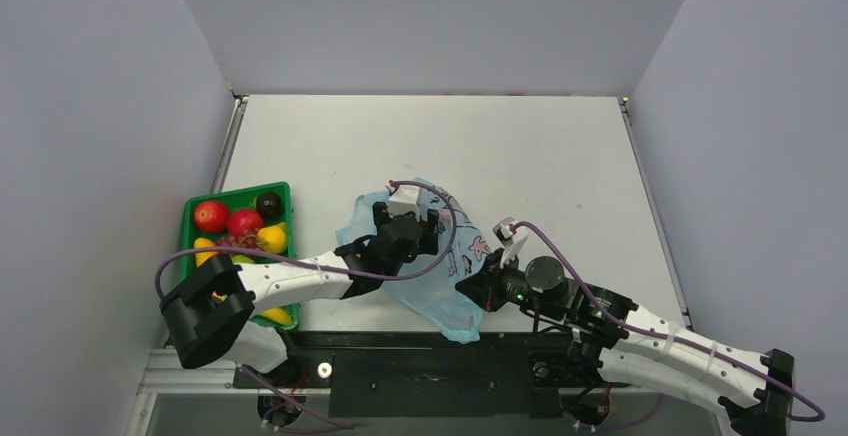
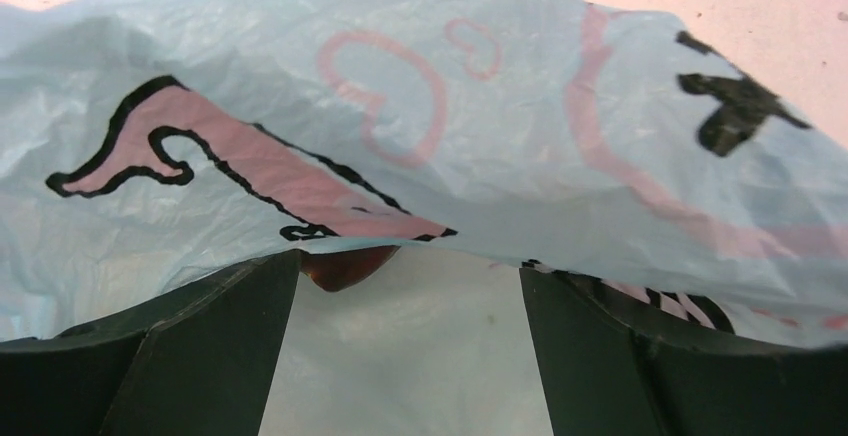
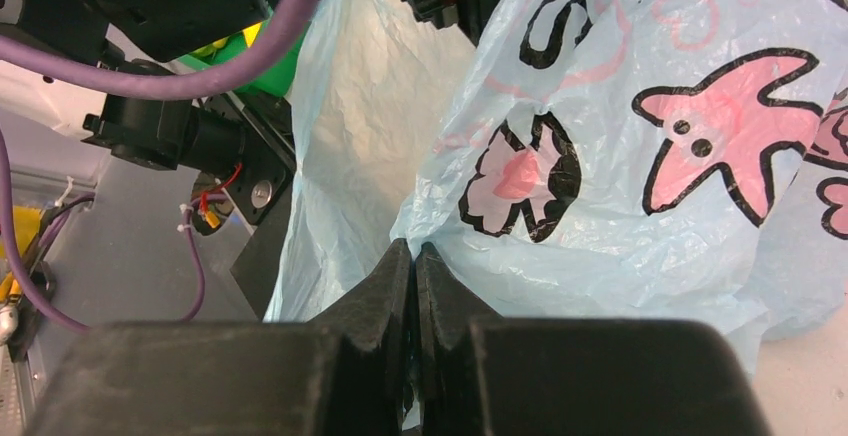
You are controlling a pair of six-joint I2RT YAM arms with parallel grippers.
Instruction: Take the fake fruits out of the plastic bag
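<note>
A light blue plastic bag (image 1: 440, 306) with pink cartoon prints lies crumpled mid-table between my arms. My left gripper is part open inside or under the bag's mouth, printed film arching above it; just past its fingers a reddish-brown object (image 2: 340, 268) peeks out, mostly hidden by the film. My right gripper is shut on a gathered edge of the bag (image 3: 700, 256), holding it at the bag's front right.
A green tray (image 1: 240, 196) at the left holds several fake fruits, red, dark, yellow and green, partly under the left arm. The back and right of the table are clear.
</note>
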